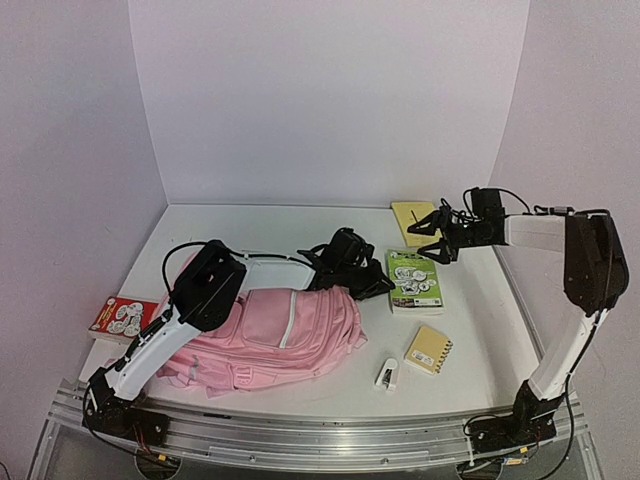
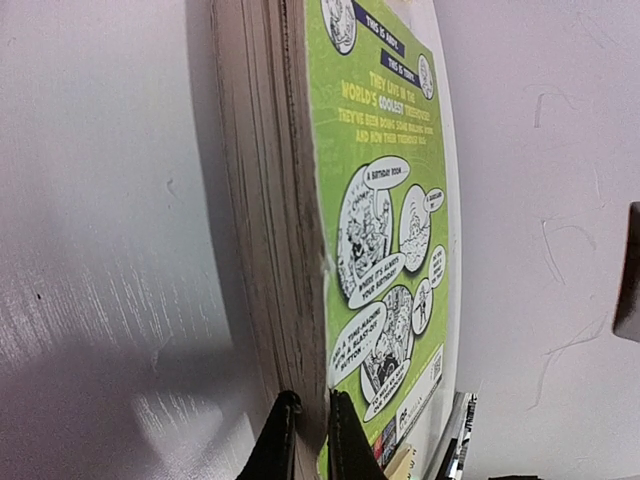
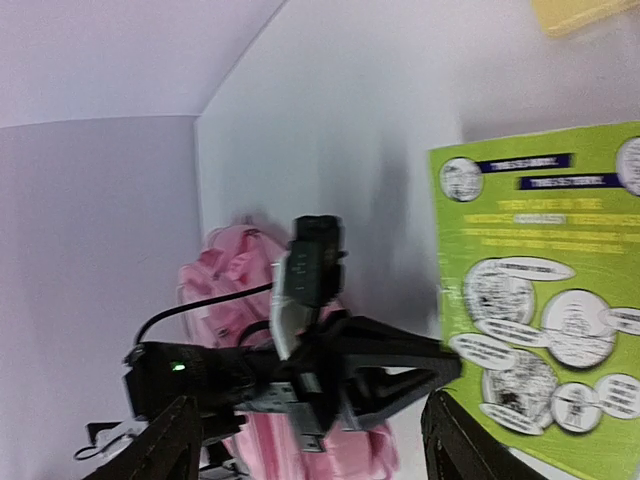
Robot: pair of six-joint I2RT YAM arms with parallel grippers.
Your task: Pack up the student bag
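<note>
The green comic book (image 1: 415,285) lies flat on the right half of the table, its printed cover up. My left gripper (image 1: 384,290) is at the book's left side. In the left wrist view its two fingers (image 2: 350,440) stand close together at the book's near edge; whether they grip it cannot be told. My right gripper (image 1: 423,240) is open over the book's far end, beside the yellow folder (image 1: 408,212), nothing between its fingers. The pink bag (image 1: 265,335) lies at the left front, partly covered by the left arm.
A red book (image 1: 123,316) lies at the far left, beside the bag. Near the front are a spiral notebook (image 1: 429,349) and a small white object (image 1: 387,374). Bare table lies behind the bag and along the right side.
</note>
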